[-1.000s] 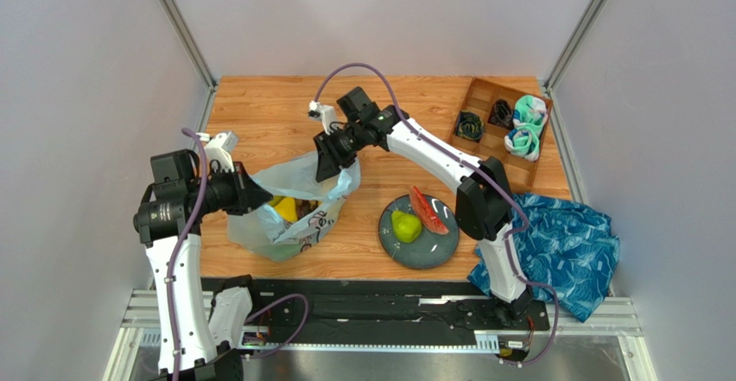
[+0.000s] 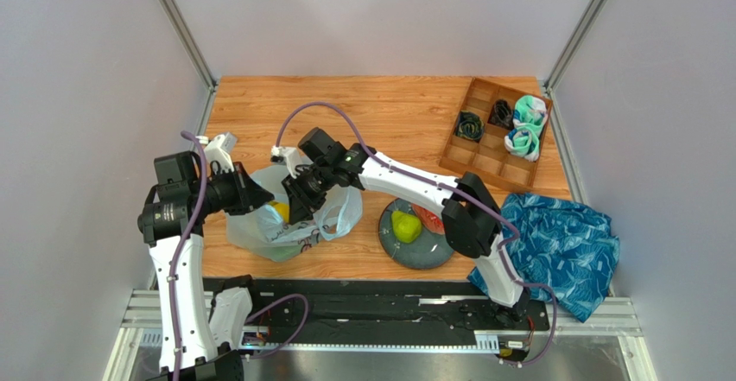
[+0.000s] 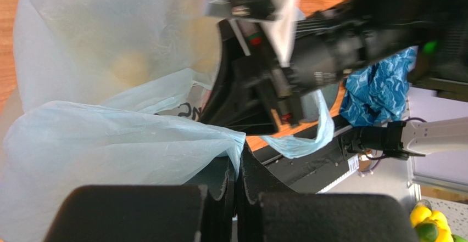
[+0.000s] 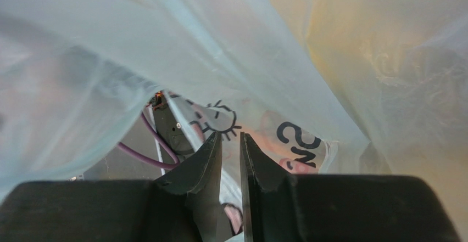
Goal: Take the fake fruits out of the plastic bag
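Observation:
The translucent plastic bag (image 2: 272, 234) lies at the table's front left, with yellow fruit (image 2: 280, 210) showing inside. My left gripper is shut on a pinched edge of the bag at its left side. My right gripper (image 2: 301, 208) reaches down over the bag's opening beside it; in the right wrist view its fingertips (image 4: 247, 143) are close together amid the plastic, with a small gap between them and nothing clearly held. A green pear (image 2: 405, 227) and a red slice (image 2: 428, 217) rest on the grey plate (image 2: 415, 258).
A wooden compartment box (image 2: 484, 161) with coiled cables and cloth stands at the back right. A blue patterned cloth (image 2: 561, 251) lies at the front right. The back middle of the table is clear.
My right gripper has moved left and down over the bag's opening, hiding more of the yellow fruit. My left gripper has stayed in nearly the same place.

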